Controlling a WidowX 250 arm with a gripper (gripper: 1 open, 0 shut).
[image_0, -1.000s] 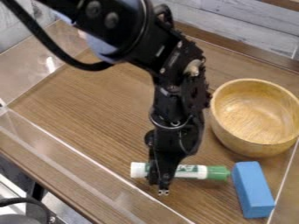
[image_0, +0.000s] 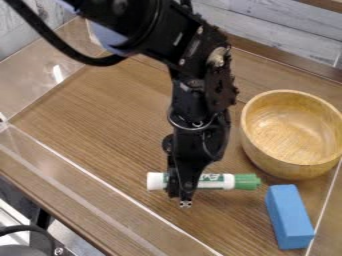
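Note:
My black gripper (image_0: 185, 185) reaches down over a white tube with green print and a green cap (image_0: 245, 181), which lies on the wooden surface. The fingers are shut around the tube's white body, near its left half.
A yellow bowl (image_0: 291, 135) sits right behind the tube. A blue block (image_0: 289, 216) lies at the front right. The wooden surface (image_0: 100, 130) is clear on the left, bordered by a clear rim.
The gripper and tube have shifted slightly up in the view, away from the front edge, and a little left.

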